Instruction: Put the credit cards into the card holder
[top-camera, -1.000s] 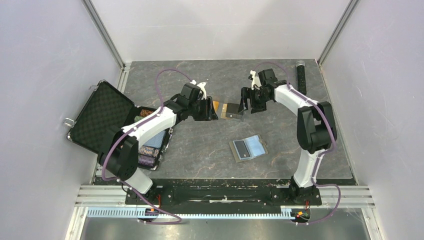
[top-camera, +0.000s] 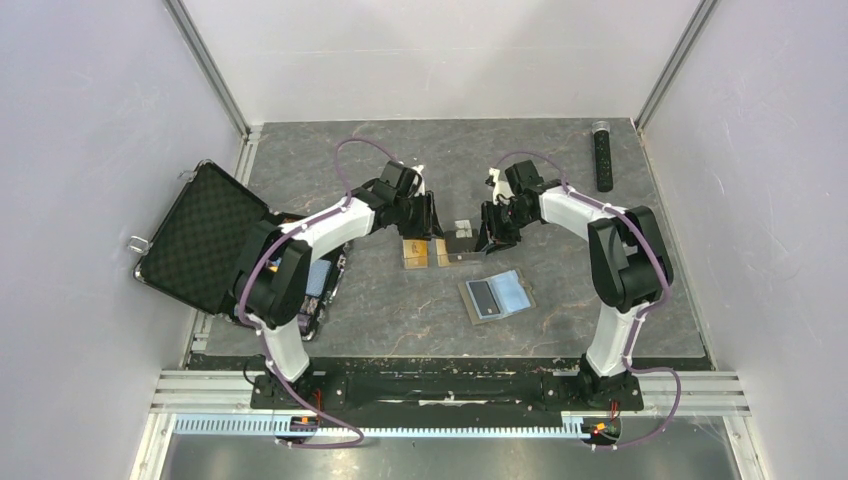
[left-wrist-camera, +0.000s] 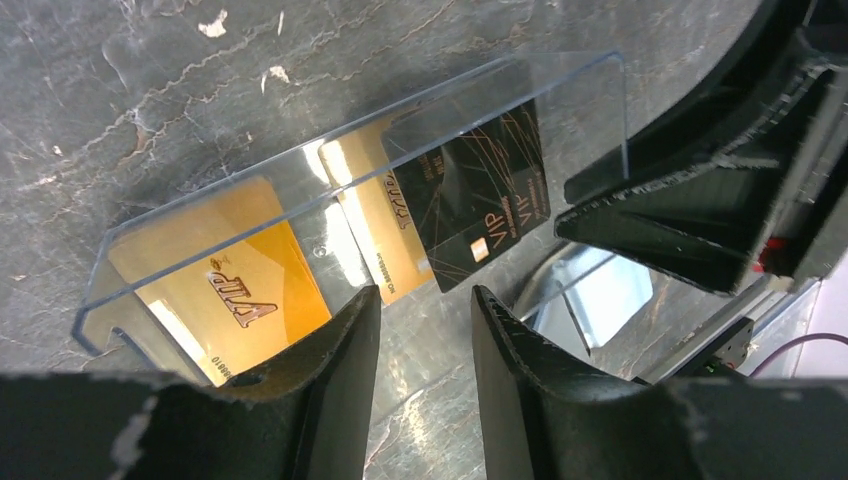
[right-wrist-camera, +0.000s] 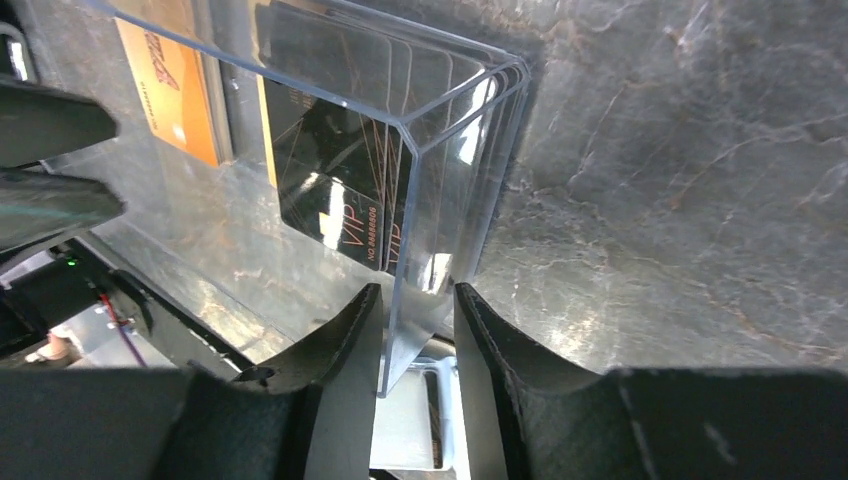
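Note:
A clear acrylic tray (left-wrist-camera: 118, 300) holds orange cards (left-wrist-camera: 232, 300) and black VIP cards (left-wrist-camera: 470, 190) over cream-orange ones, at the table's middle. My left gripper hangs over it, part open, with nothing seen between its fingertips. My right gripper is at the tray's right end, part open, with the clear wall between or just beyond its fingertips; whether it touches cannot be told. An open holder (top-camera: 510, 292) with a light blue side and a dark side lies nearer the front edge.
An open black case (top-camera: 200, 235) with several items stands at the left. A black microphone (top-camera: 602, 160) lies at the back right. The table is clear behind the grippers and around the holder.
The tray with its cards has moved toward the front from where it was. My right gripper has moved toward the front too; the left arm has shifted slightly right.

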